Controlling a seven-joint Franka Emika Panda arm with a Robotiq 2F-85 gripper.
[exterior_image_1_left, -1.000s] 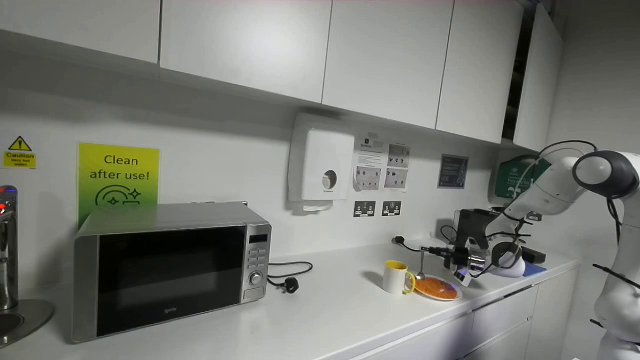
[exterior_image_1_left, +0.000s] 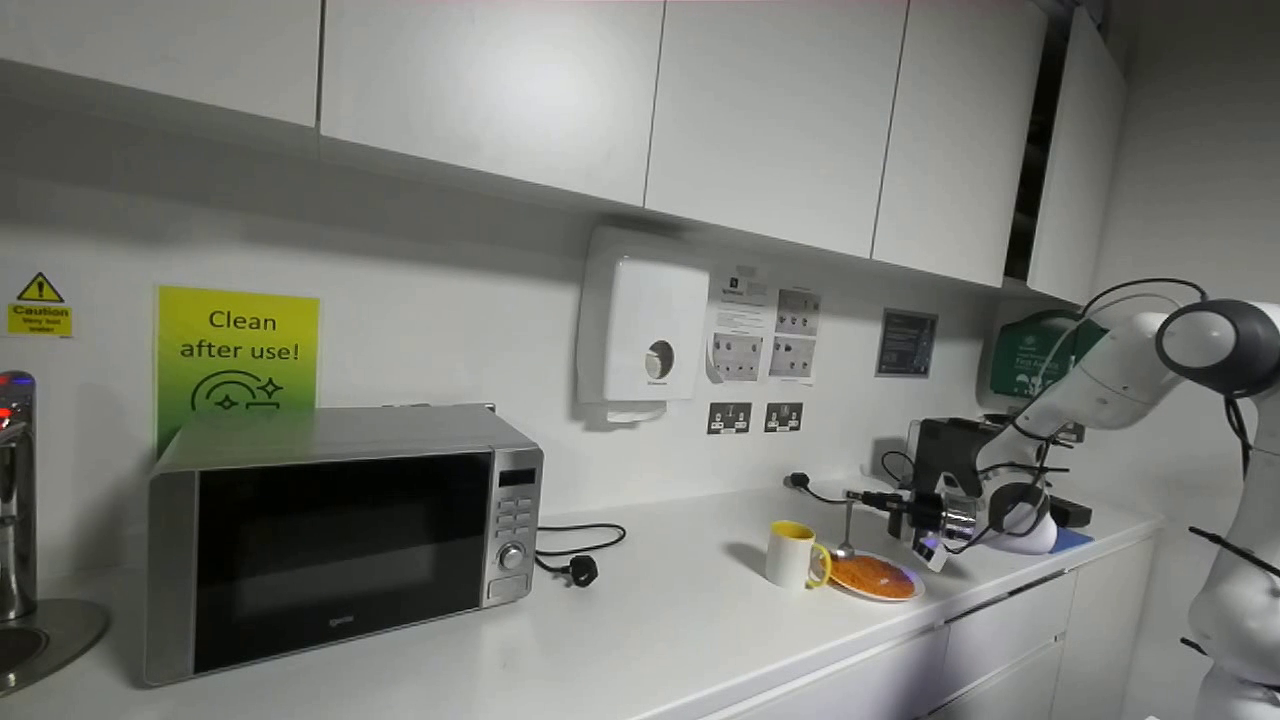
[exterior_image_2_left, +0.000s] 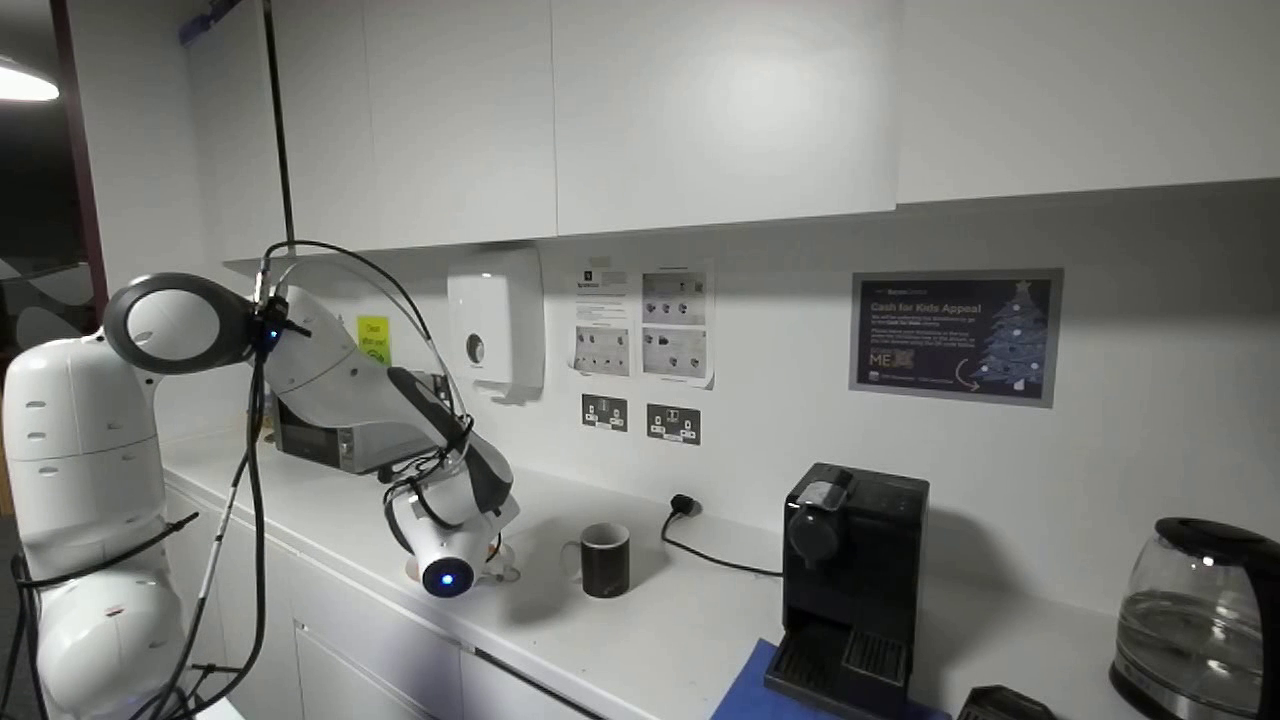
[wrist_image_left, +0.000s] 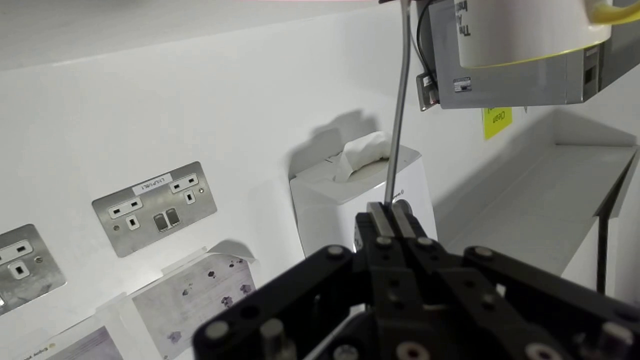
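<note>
A thin metal spoon (wrist_image_left: 398, 120) is pinched at its handle end between the fingertips of my gripper, which is shut on it. In exterior view 1 the spoon (exterior_image_1_left: 849, 524) hangs down from the gripper (exterior_image_1_left: 854, 496), its bowl at the plate's back left edge; whether it touches the plate I cannot tell. The white plate (exterior_image_1_left: 919, 592) lies on the counter, covered with something orange (exterior_image_1_left: 872, 576). Just left of it stands an upright white mug (exterior_image_1_left: 788, 560) with a yellow inside and handle. From exterior view 2 a second, dark mug (exterior_image_2_left: 606, 560) is seen, and the arm hides the plate.
A microwave (exterior_image_1_left: 348, 540) stands to the left, with a loose black plug (exterior_image_1_left: 582, 569) beside it. Behind the arm are a coffee machine (exterior_image_2_left: 846, 576) and a glass kettle (exterior_image_2_left: 1188, 612). Between microwave and mug the counter is clear. Cupboards hang overhead.
My gripper and the spoon have shifted slightly to the right in exterior view 1. The mug and plate stay where they were.
</note>
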